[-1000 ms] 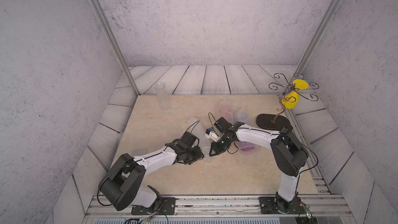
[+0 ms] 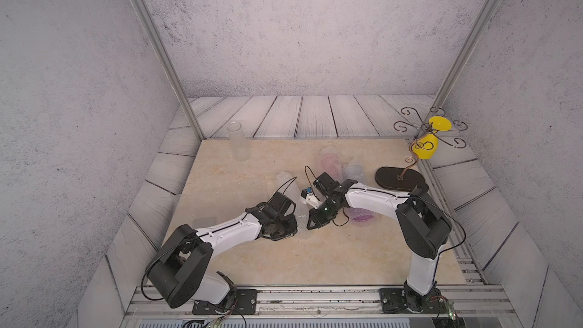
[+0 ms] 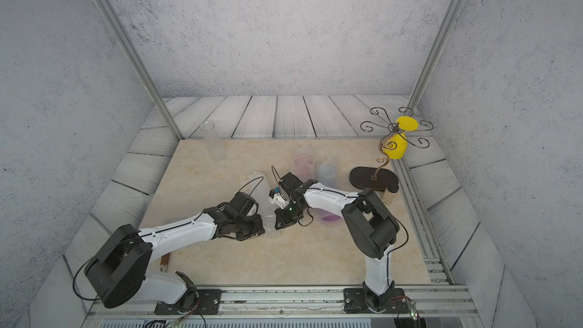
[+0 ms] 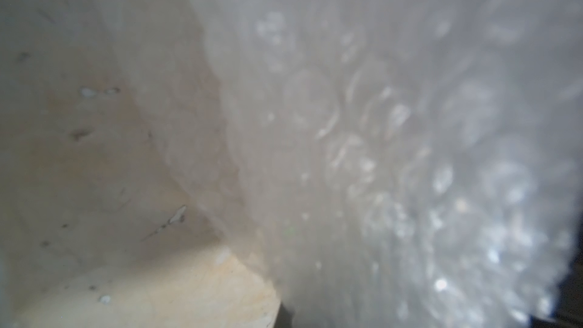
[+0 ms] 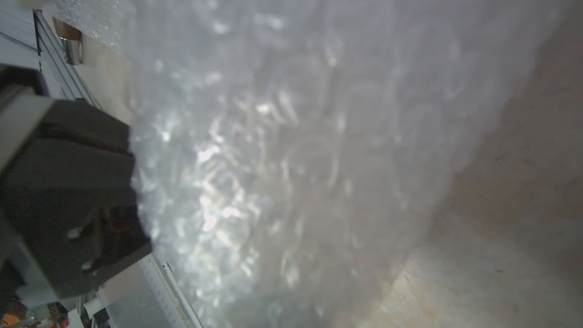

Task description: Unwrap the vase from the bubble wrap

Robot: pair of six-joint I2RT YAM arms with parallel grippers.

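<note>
A translucent bubble-wrapped bundle lies at the centre of the table, between my grippers. My left gripper is low at its near end, from the left; my right gripper is beside it, from the right. Crinkled bubble wrap fills both wrist views, close up and blurred, as in the left wrist view and the right wrist view, so the fingertips are mostly hidden. Whether wrap is between the fingers cannot be seen.
A frosted glass stands back left. Pink and purple wrapped items lie right of centre. A dark-based metal stand and yellow vase are at the right. The front middle is clear.
The left arm shifted slightly toward the right, its gripper staying by the bundle. The right arm is nearly unmoved.
</note>
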